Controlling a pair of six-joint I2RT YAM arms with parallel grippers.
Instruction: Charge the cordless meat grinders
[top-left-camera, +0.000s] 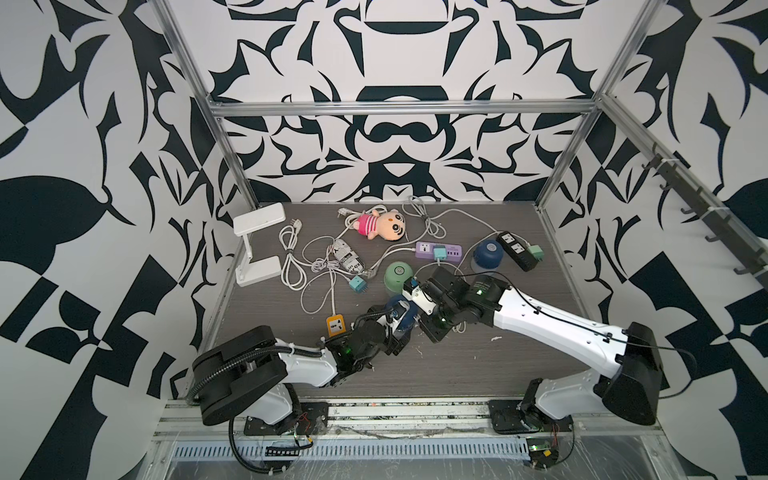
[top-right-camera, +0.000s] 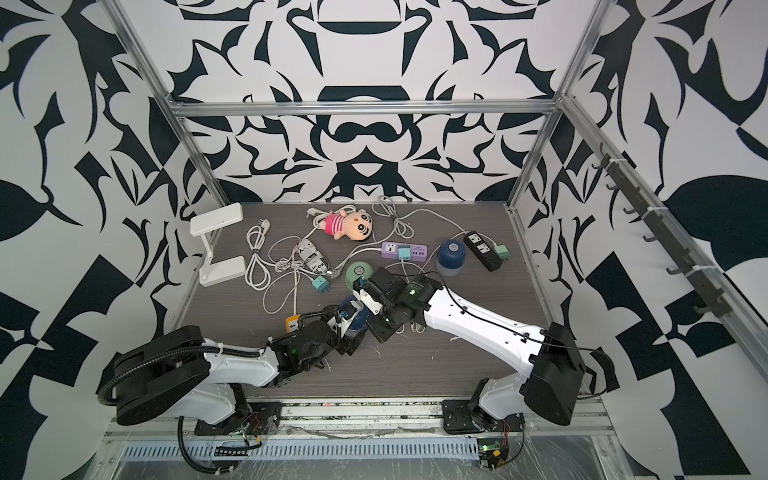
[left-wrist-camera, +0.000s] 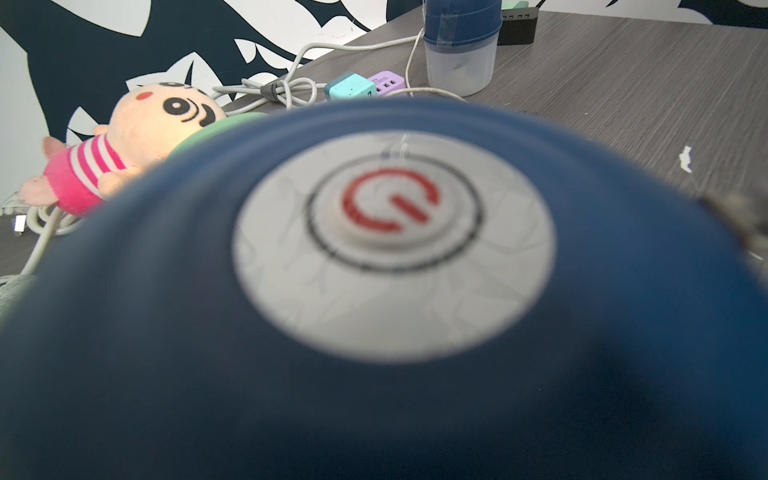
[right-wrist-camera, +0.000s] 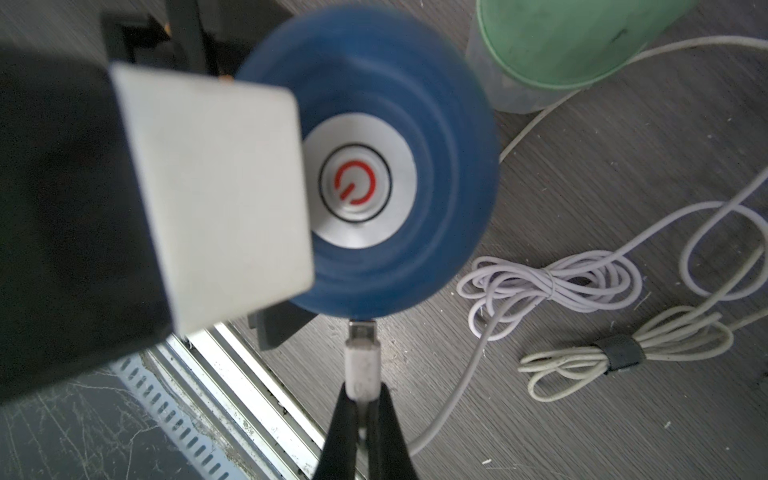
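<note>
In the left wrist view, a blue grinder (left-wrist-camera: 120, 320) with a red power mark on its white button fills the foreground. My left gripper (top-left-camera: 401, 321) stands open around its body, the fingers mostly hidden; black finger parts show beside the grinder in the right wrist view. My right gripper is shut on the white charging cable just behind its plug (right-wrist-camera: 362, 364). The plug's metal tip points at the lower edge of the blue grinder (right-wrist-camera: 456, 184); whether it touches or enters a port cannot be told. A green grinder (top-left-camera: 398, 276) and a second blue grinder (top-left-camera: 487, 255) stand farther back.
Bundled white cables (right-wrist-camera: 552, 292) lie right of the plug. A purple power strip (top-left-camera: 428, 249), black strip (top-left-camera: 517, 250), plush doll (top-left-camera: 380, 225), orange socket block (top-left-camera: 336, 325) and white lamp (top-left-camera: 258, 270) surround the work. The front right table is mostly clear.
</note>
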